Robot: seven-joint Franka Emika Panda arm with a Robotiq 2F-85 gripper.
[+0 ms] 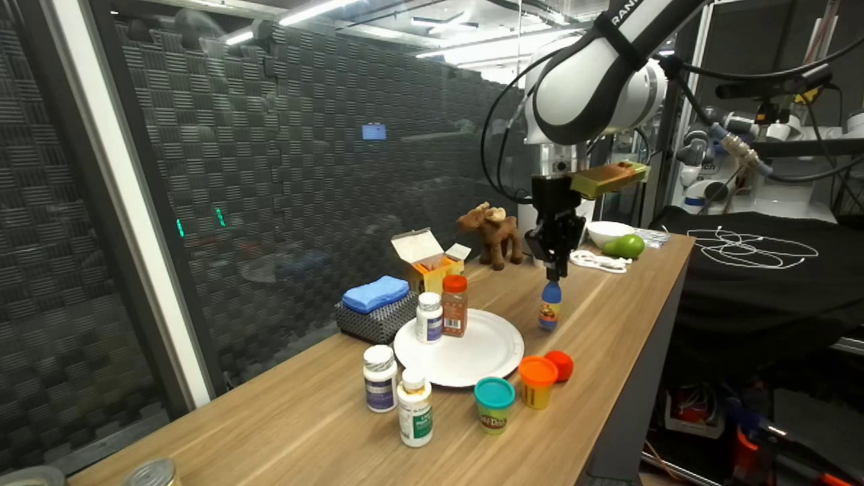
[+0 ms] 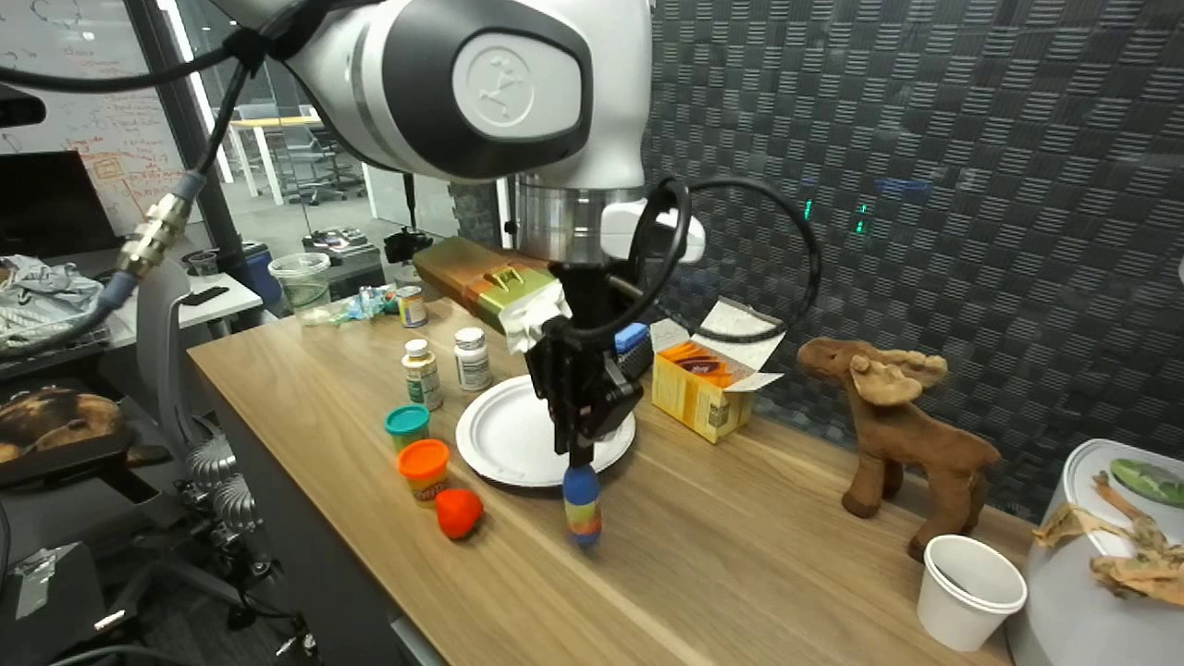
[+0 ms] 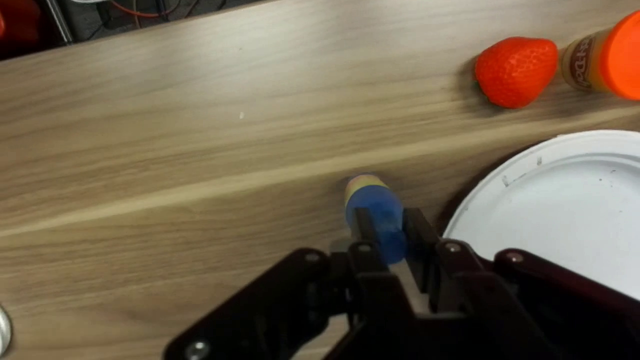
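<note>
My gripper (image 1: 554,274) is shut on the top of a small blue bottle (image 1: 549,309) with a coloured label. The bottle hangs nearly upright below the fingers, its base very close to the table; whether it touches the wood cannot be told. In the wrist view the blue cap end (image 3: 379,207) sits between the two dark fingers, left of the white plate's rim (image 3: 474,207). Exterior view 2 shows the bottle (image 2: 583,511) just in front of the plate (image 2: 488,438).
On the plate stand a white pill bottle (image 1: 429,322) and a red-capped spice jar (image 1: 455,308). A red strawberry (image 3: 516,71) and an orange-lidded tub (image 1: 536,381) lie nearby. Bare table extends right of the bottle in exterior view 2, up to the toy moose (image 2: 905,444).
</note>
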